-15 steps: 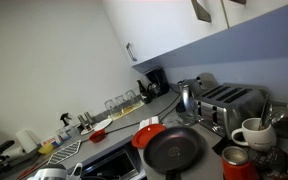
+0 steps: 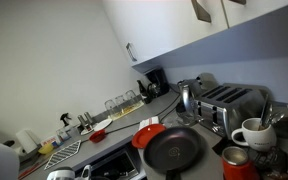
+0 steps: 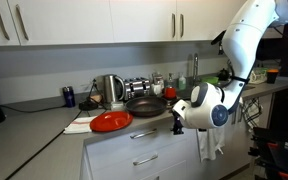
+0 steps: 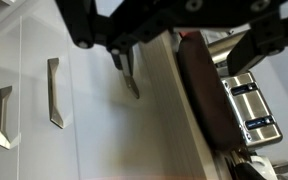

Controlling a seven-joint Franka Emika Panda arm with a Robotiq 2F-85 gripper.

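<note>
My gripper [image 3: 178, 127] is in front of the counter's front edge in exterior view 2, close to the white drawer fronts. In the wrist view its dark fingers [image 4: 106, 28] stand wide apart at the top, with nothing seen between them. Below and beyond them are white fronts with metal handles [image 4: 54, 92]; another handle [image 4: 131, 78] lies near the left finger. The dark frying pan [image 2: 172, 149] rests on the counter, beside the red plate [image 2: 148, 135]. In exterior view 1 only white arm parts show at the lower left, the fingertips hidden.
A silver toaster [image 2: 229, 103] stands behind the pan. A white mug [image 2: 254, 133] and a red canister [image 2: 238, 164] crowd the near right. The kettle [image 3: 114, 88] is at the counter's back. Bare counter [image 3: 29, 128] stretches to the left in exterior view 2.
At the lower left of exterior view 1, the white arm has shifted and fills more of the corner. The pan, plate and other counter items have stayed put.
</note>
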